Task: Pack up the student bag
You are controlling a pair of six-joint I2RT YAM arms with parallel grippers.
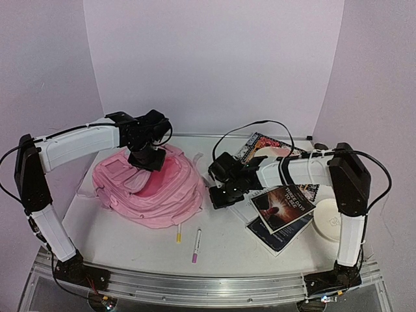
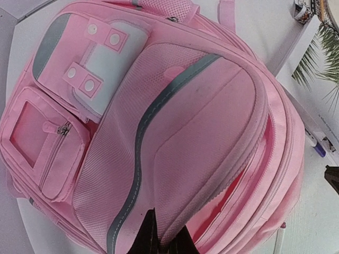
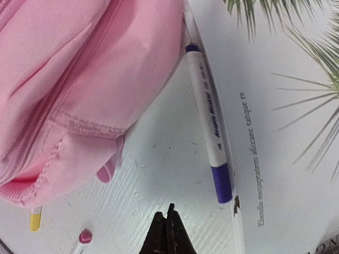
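The pink bag (image 1: 156, 201) lies open on the left of the table. At its opening, my left gripper is closed around the edge of the bag's pink flap (image 2: 212, 121), fabric between its fingers. My right gripper hovers right of the bag, shut, with nothing visible between its fingers. Ahead of it in the right wrist view, a white marker with a blue cap (image 3: 221, 182) lies along the edge of a white book (image 3: 275, 153). A yellow-ended marker (image 1: 179, 234) pokes out by the bag's front, and a purple-capped marker (image 1: 196, 246) lies nearby.
On the right, the "Three Days to See" book (image 1: 284, 207) overlaps a dark blue book (image 1: 279, 235). A patterned book (image 1: 263, 144) lies behind my right arm, and a round cream object (image 1: 328, 220) rests at the right edge. The front middle is mostly clear.
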